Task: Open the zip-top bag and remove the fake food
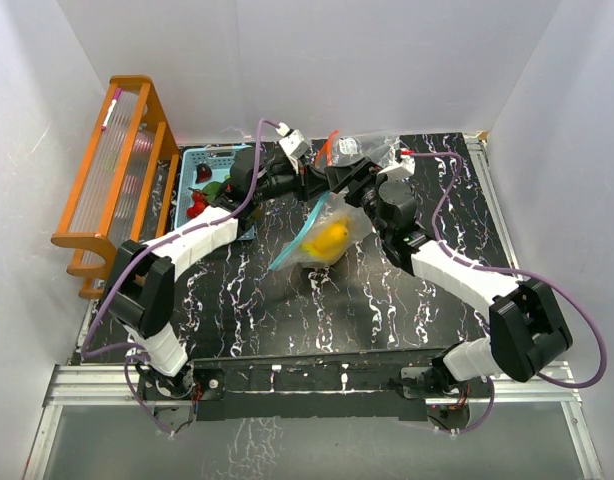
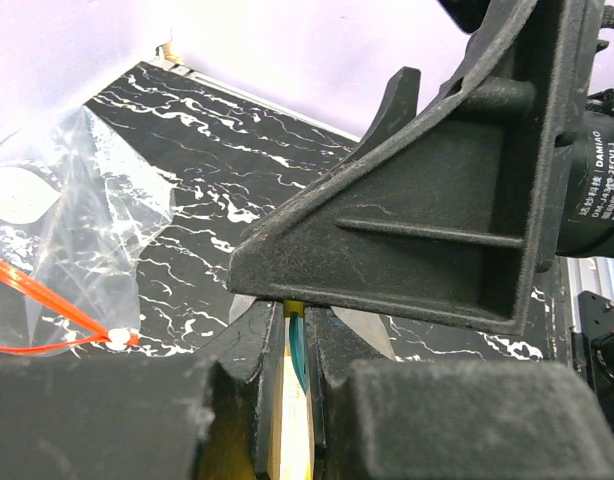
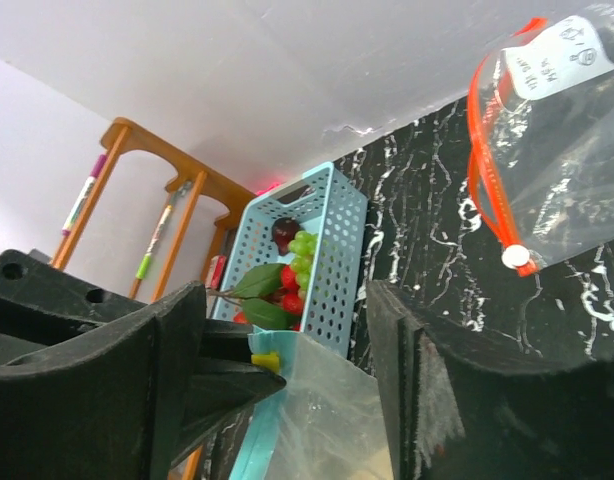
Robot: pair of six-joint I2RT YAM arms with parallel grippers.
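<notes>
A clear zip bag with a blue zip strip point(image 1: 299, 240) hangs upright in the middle of the top view, yellow fake food point(image 1: 329, 238) inside it. My left gripper is shut on the bag's upper corner, by the yellow zip slider point(image 3: 268, 360). Close beside it, my right gripper stands part open, its fingers point(image 3: 412, 370) on either side of the clear plastic point(image 3: 332, 410). One large right finger point(image 2: 397, 220) crosses just above the left fingertips in the left wrist view. Whether the zip is parted cannot be made out.
Another clear bag, with an orange zip point(image 3: 497, 200), lies behind the grippers. A light blue basket point(image 3: 332, 260) of fake fruit stands at the back left, beside an orange wooden rack point(image 1: 115, 180). The front of the dark table point(image 1: 407, 310) is clear.
</notes>
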